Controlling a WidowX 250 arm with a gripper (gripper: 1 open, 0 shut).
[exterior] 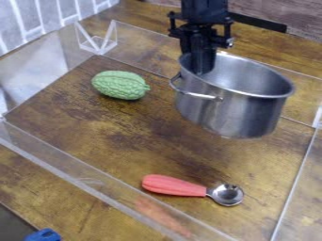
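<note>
A steel pot point(236, 107) hangs in the right upper middle, tilted a little, above the wooden floor. My dark gripper point(197, 62) is at its back left rim, shut, seemingly on that thin rim; the fingertips are partly hidden by the pot. A green bitter melon point(120, 84) lies to the left of the pot. A pink-handled spoon point(189, 187) with a steel head lies in the lower middle.
Clear plastic walls border the wooden work area point(88, 141). The floor left of centre, between melon and spoon, is free. A blue object point(41, 234) sits outside at the bottom left corner.
</note>
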